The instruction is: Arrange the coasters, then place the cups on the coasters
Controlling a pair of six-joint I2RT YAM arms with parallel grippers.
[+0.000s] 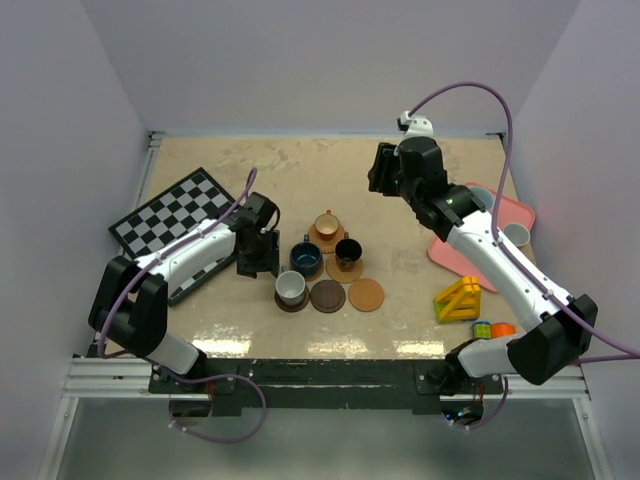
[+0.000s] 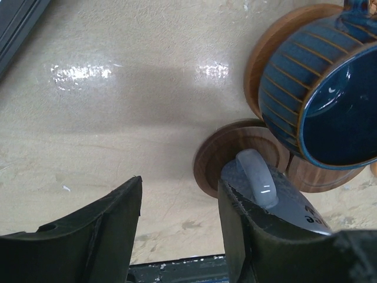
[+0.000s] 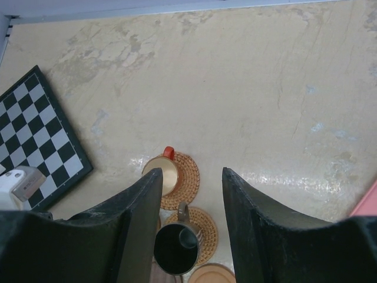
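A grey-white cup (image 1: 291, 287) stands on a dark brown coaster (image 1: 290, 306) at the front of the group. In the left wrist view its handle (image 2: 257, 178) shows just right of my left gripper. That gripper's fingers are apart, with only bare table seen between them. To its right, a blue cup (image 1: 307, 257) rests on a brown coaster. Two empty coasters lie in the front row, one dark (image 1: 327, 296) and one lighter (image 1: 366, 295). My right gripper is open and empty, high over the back of the table.
A black cup (image 1: 348, 252) and an orange-tan cup (image 1: 327, 225) sit on coasters behind. A checkered board (image 1: 185, 215) lies left; a pink tray (image 1: 452, 258) with white cups is right, near a yellow stand (image 1: 458, 300). The back middle is clear.
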